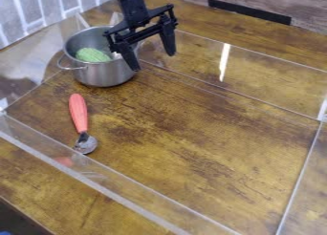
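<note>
My black gripper [143,40] hangs at the top centre, open, its fingers spread over the right side of a steel pot [107,73]. Inside the pot lies a green object [94,54]. A pizza cutter with a red handle [76,112] and steel wheel lies on the wooden table below the pot, at the left.
The wooden table [205,153] is bare across the centre and right. Clear panel edges cross the left, bottom and right. A white strip [224,62] shows at the upper right, and a white slatted structure [30,10] stands at the top left.
</note>
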